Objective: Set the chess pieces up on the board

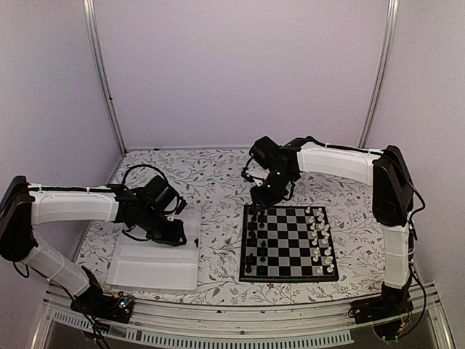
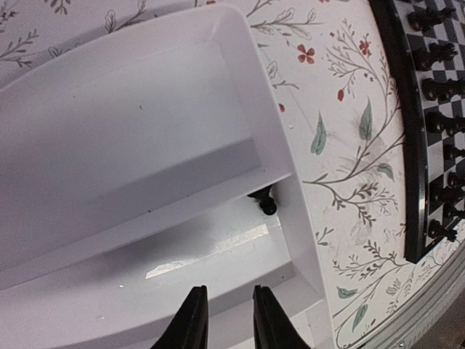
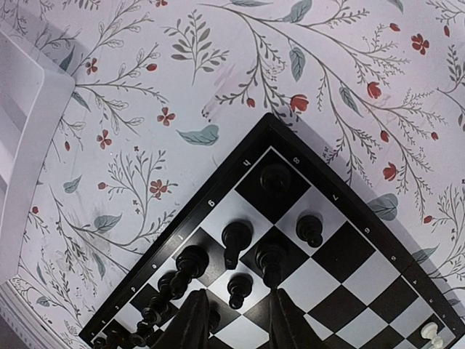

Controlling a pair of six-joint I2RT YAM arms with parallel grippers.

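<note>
The chessboard [image 1: 287, 240] carries black pieces along its left side and white pieces [image 1: 320, 240] along its right. In the right wrist view a black piece [image 3: 275, 177] stands on the corner square, several others beside it. My right gripper hangs over that corner, fingers apart, nothing visibly between them. The white tray [image 2: 109, 109] lies left of the board, with one black piece [image 2: 265, 200] lying in a compartment against the divider. My left gripper is over the tray, open and empty, with that piece ahead of its fingertips.
The patterned table [image 1: 189, 174] is clear behind the tray and between tray and board. Walls stand at the back and both sides.
</note>
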